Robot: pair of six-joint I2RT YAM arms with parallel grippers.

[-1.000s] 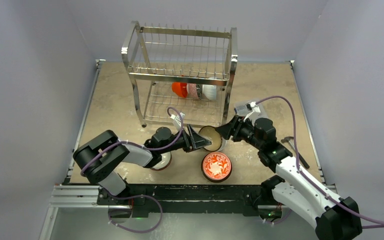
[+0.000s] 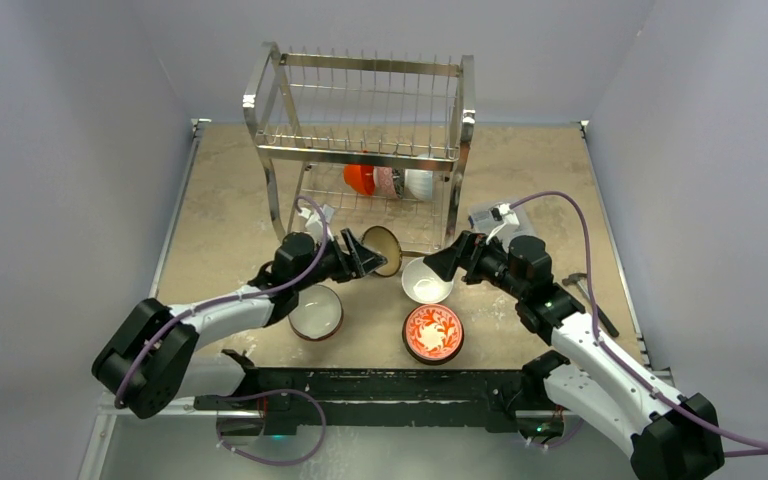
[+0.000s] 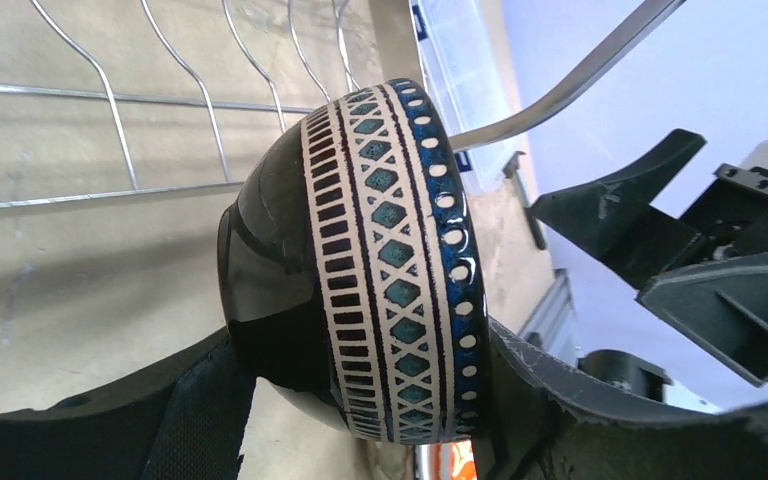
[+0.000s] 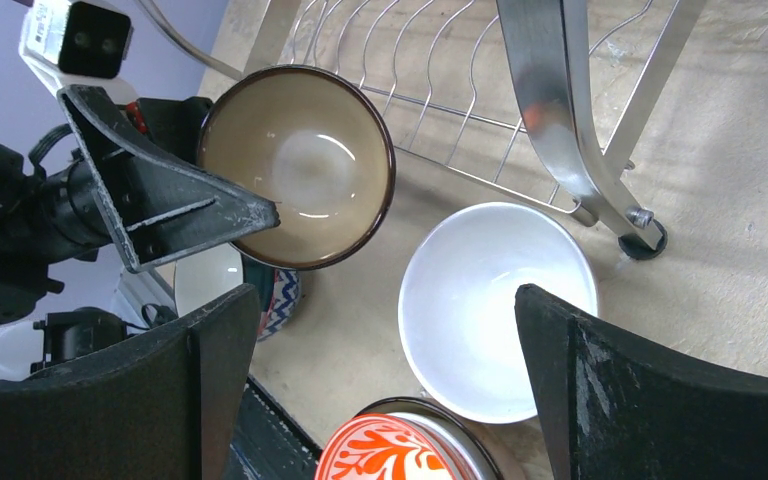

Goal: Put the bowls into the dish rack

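Observation:
A dark bowl with a patterned band (image 3: 390, 250) and a brown inside sits sideways between the fingers of my left gripper (image 2: 372, 252), shut on it and held up in front of the dish rack (image 2: 360, 158). My right gripper (image 2: 442, 262) is open just to its right, with nothing held. Below the right fingers (image 4: 585, 390) a white bowl (image 4: 495, 310) rests on the table. Nearer the front lies a stack topped by a red-and-white bowl (image 2: 433, 331). Another bowl, white inside (image 2: 316, 312), stands under the left arm.
On the rack's lower level stand an orange bowl (image 2: 358, 179), a pink patterned bowl (image 2: 388, 182) and a white bowl (image 2: 420, 184). The upper level is empty. A clear container (image 2: 487, 218) and a hammer (image 2: 596, 303) lie to the right.
My left gripper has carried the patterned bowl leftward and toward the rack, uncovering the white bowl. The right gripper's fingers have spread apart, while its arm has stayed in place.

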